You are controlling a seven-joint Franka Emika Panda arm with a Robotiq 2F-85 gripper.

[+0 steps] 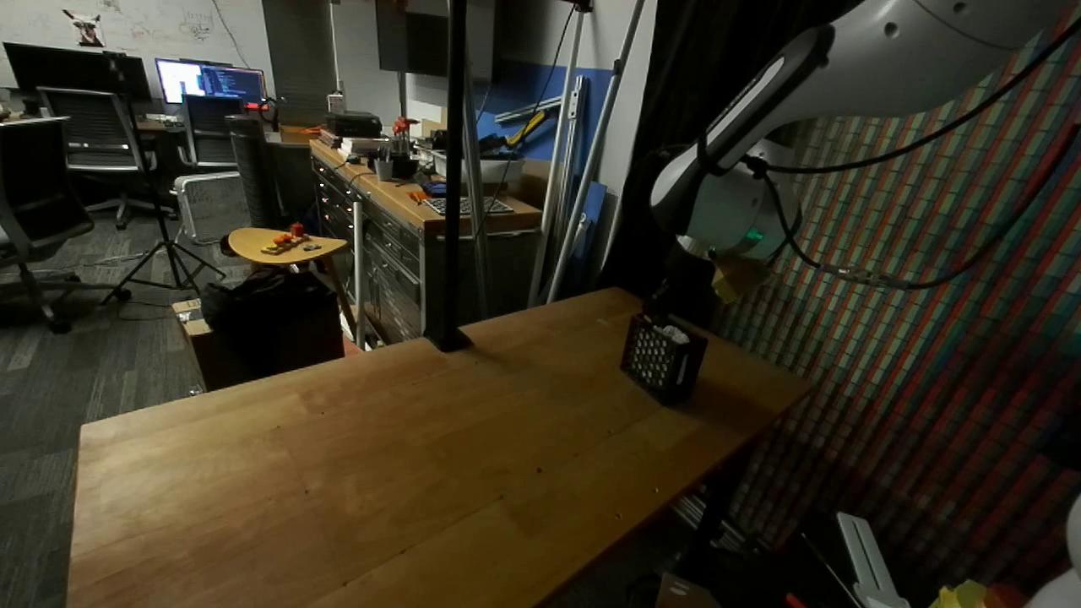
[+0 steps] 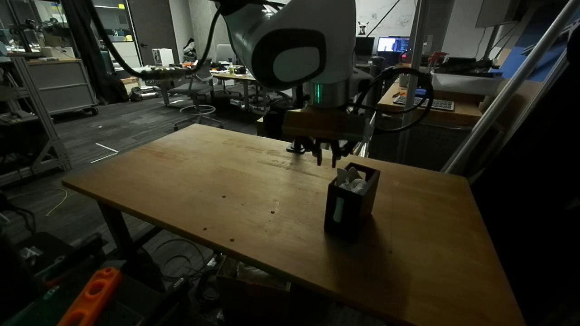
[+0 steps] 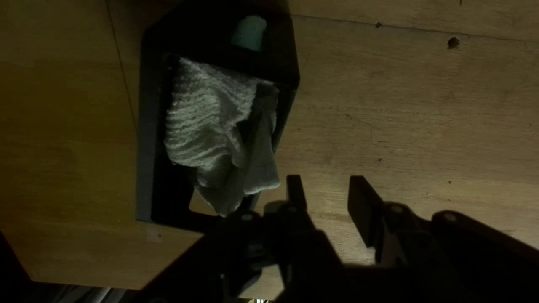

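Note:
A black open-topped box [image 2: 352, 213] with perforated sides stands upright on the wooden table [image 2: 179, 168]. Stuffed inside it is a crumpled light grey cloth [image 3: 217, 131], whose tips rise to the rim in exterior view 2. My gripper [image 2: 326, 162] points down above the box's rim height, a little to one side of it. In the wrist view the gripper is open, and bare table shows between its fingers. One finger [image 3: 296, 194] appears close beside the cloth's loose corner. In exterior view 1 the fingers are dark and hard to make out behind the box [image 1: 661, 360].
Most of the tabletop [image 1: 355, 466] is clear. A black post [image 1: 453, 203] rises at its edge. Metal poles [image 1: 578, 182] lean beyond the table, and a patterned curtain [image 1: 942, 253] hangs beside the arm.

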